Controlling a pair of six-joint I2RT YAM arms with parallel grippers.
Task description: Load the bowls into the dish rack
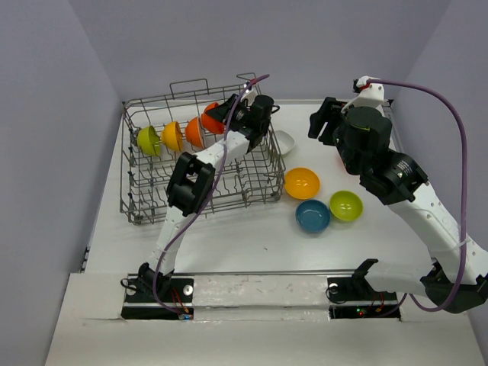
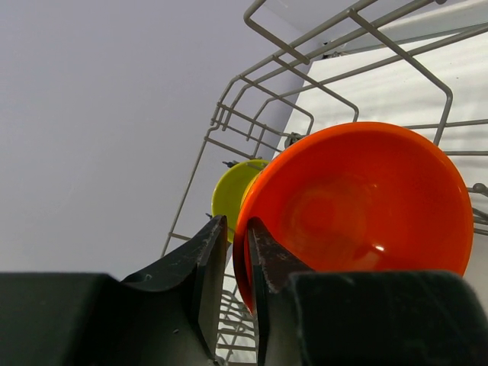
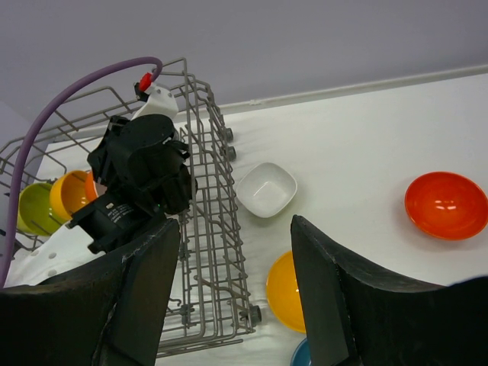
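Note:
In the wire dish rack (image 1: 130,183), a green bowl (image 1: 146,141), a yellow bowl (image 1: 171,136) and orange bowls (image 1: 193,133) stand on edge in a row. My left gripper is at the rightmost orange bowl (image 2: 358,198), a finger either side of its rim; whether it grips is unclear. My right gripper (image 1: 324,120) hangs open over the table right of the rack, holding nothing.
On the table lie a white bowl (image 3: 266,190), a red-orange bowl (image 3: 446,202), an orange-yellow bowl (image 1: 302,183), a blue bowl (image 1: 313,216) and a green bowl (image 1: 346,206). The front of the table is clear.

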